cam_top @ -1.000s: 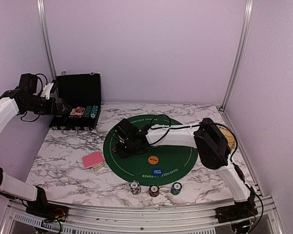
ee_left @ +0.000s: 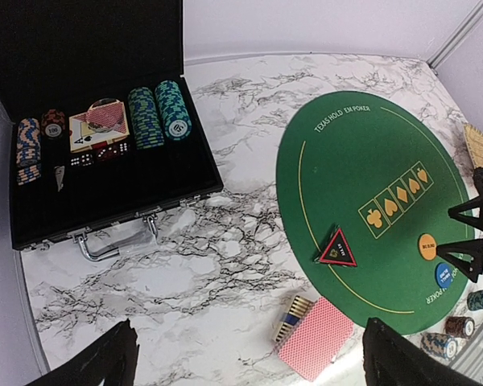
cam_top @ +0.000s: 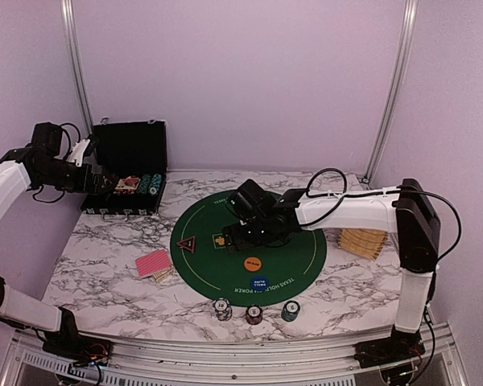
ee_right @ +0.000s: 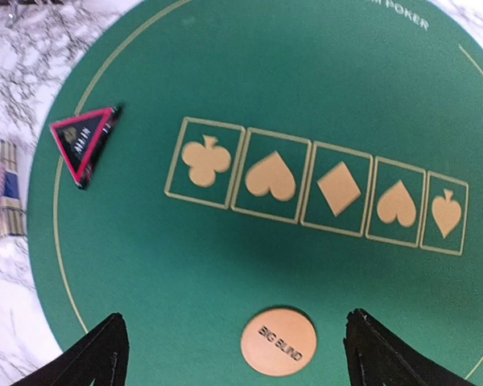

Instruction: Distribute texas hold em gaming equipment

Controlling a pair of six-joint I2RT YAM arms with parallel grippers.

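Note:
The black triangular marker (ee_right: 79,143) with a red edge rests on the left part of the green poker mat (cam_top: 290,269). Over the mat's middle hangs my right gripper, open and empty, right of the marker. An orange BIG BLIND disc (ee_right: 278,341) and a blue SMALL BLIND disc (cam_top: 259,284) lie flat near the mat's front. Three chip stacks (cam_top: 223,309) line up before it. Face-down cards (cam_top: 153,263) with a pink back lie left of the mat. My left gripper is open by the chip case (cam_top: 119,203), holding nothing.
Inside the open case are more chips (ee_left: 173,110), a card deck (ee_left: 99,129) and dice (ee_left: 111,152). A wooden slatted piece (cam_top: 361,242) lies at the right, partly under the right arm. Bare marble table (cam_top: 105,241) stretches in front of the case.
My right gripper has moved right, away from the triangular marker, which now shows uncovered on the mat's left. The left arm looks the same.

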